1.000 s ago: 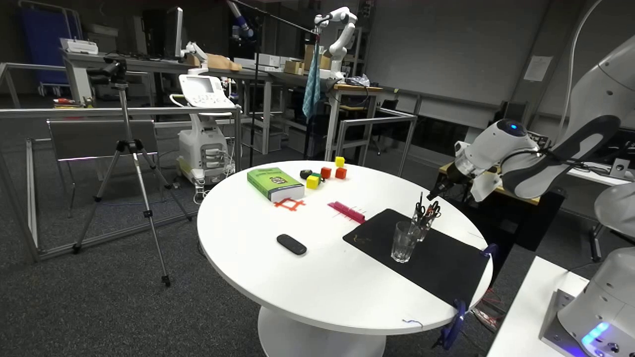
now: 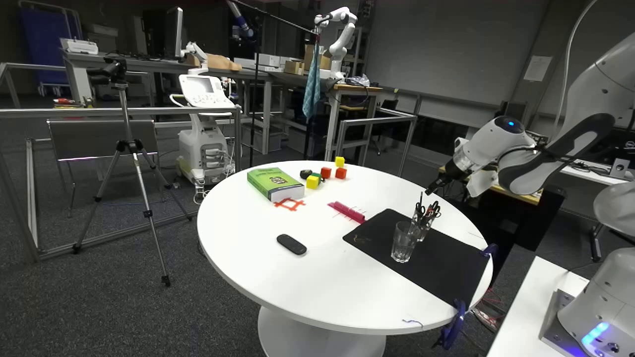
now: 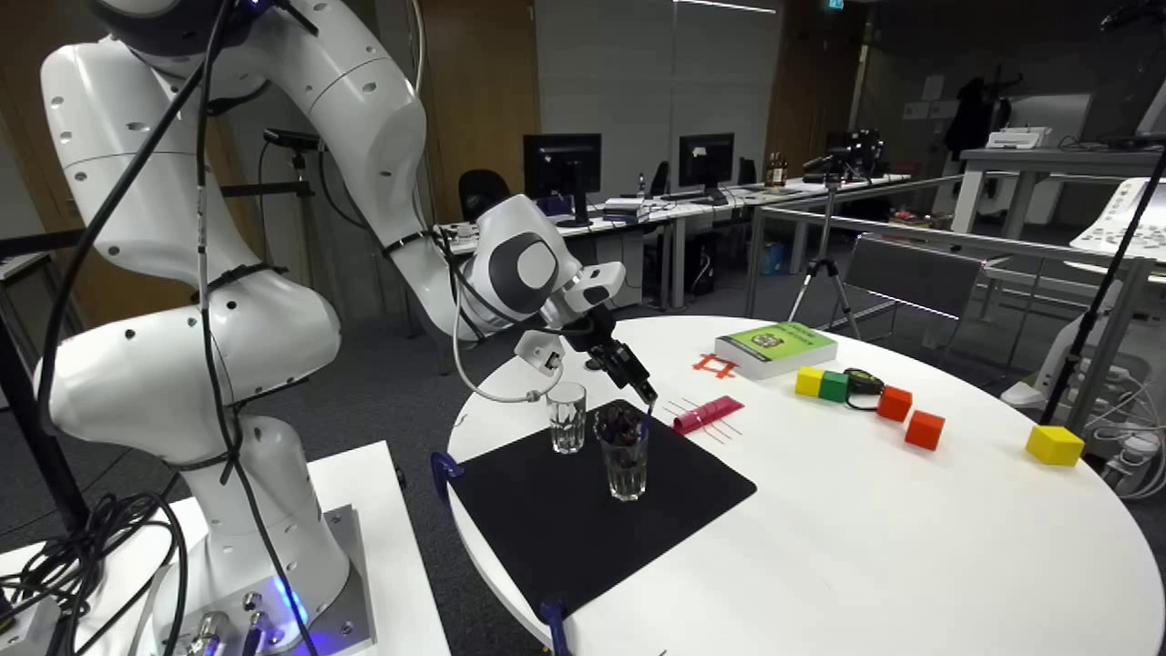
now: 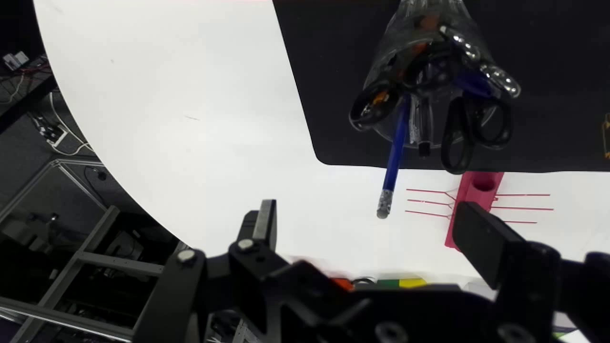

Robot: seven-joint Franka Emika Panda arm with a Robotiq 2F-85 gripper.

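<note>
My gripper is open, its two fingers wide apart and nothing between them touching either one. A blue pencil (image 4: 394, 154) leans out of a clear glass (image 4: 440, 17), its eraser end lying between the fingertips in the wrist view. Scissors (image 4: 477, 126) and other slim tools stand in that same glass. In exterior view 1 the gripper (image 2: 429, 188) hangs just beyond the tools, at about the height of their tops. An empty glass (image 2: 403, 244) stands close by on the black mat (image 2: 446, 270).
A dark red holder (image 2: 348, 211) with thin side prongs lies beyond the mat. Farther off are a green book (image 2: 275, 183), a red lattice piece (image 2: 289, 204) and several coloured blocks (image 2: 312, 182). A black remote (image 2: 291, 244) rests on the white table, whose front left is clear.
The arm has shifted slightly, its gripper a little to the left and up in exterior view 1. Glasses, tools and the other table objects have not moved.
</note>
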